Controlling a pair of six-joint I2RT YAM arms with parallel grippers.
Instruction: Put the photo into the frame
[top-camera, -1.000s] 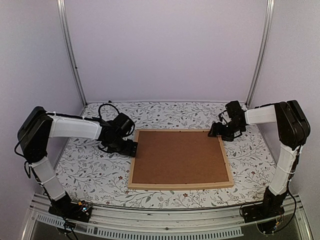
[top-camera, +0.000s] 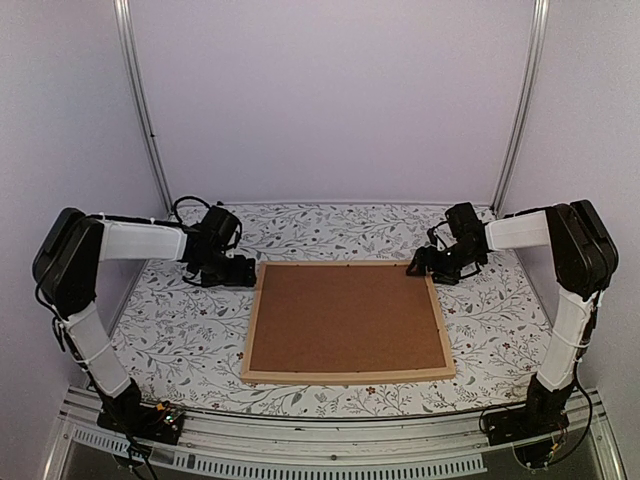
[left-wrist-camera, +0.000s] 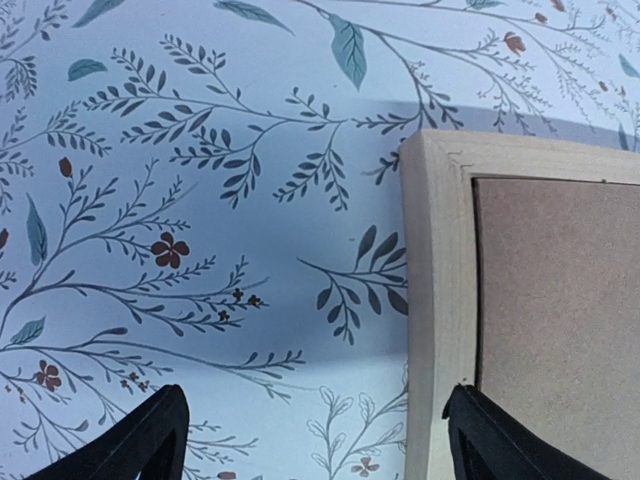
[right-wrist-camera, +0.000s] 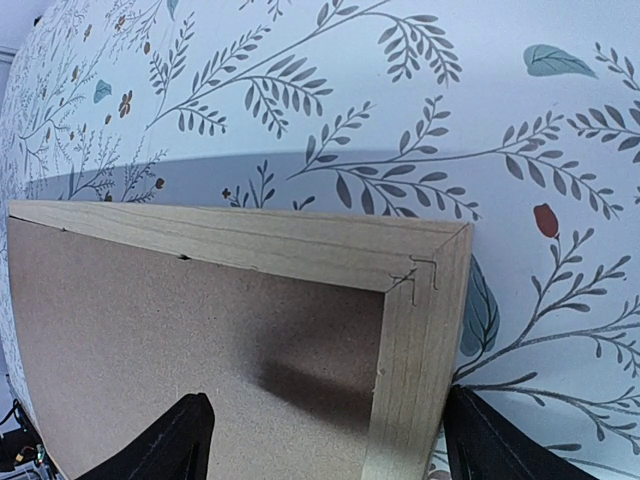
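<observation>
The wooden frame (top-camera: 348, 378) lies on the table with its brown backing (top-camera: 345, 320) showing; I cannot see a photo. Just outside the frame's far left corner, my left gripper (top-camera: 243, 271) stands open and empty, its two fingertips spread. In the left wrist view, that corner of the wooden frame (left-wrist-camera: 432, 260) appears at right, and the right finger (left-wrist-camera: 490, 430) overlaps the rim. At the far right corner my right gripper is open. One of its fingers (right-wrist-camera: 165, 445) is over the backing; the other (right-wrist-camera: 480, 440) is at the right rim's outer side, contact unclear.
A white tabletop (top-camera: 180, 350) with a leaf pattern surrounds the frame and is bare on both sides. Pale walls (top-camera: 330, 100) enclose the back and sides. A metal rail (top-camera: 330, 455) runs along the front edge.
The frame has shifted a little to the left, and the right gripper shifted left as well. My left gripper has moved left and away from the camera, off the frame's left rim.
</observation>
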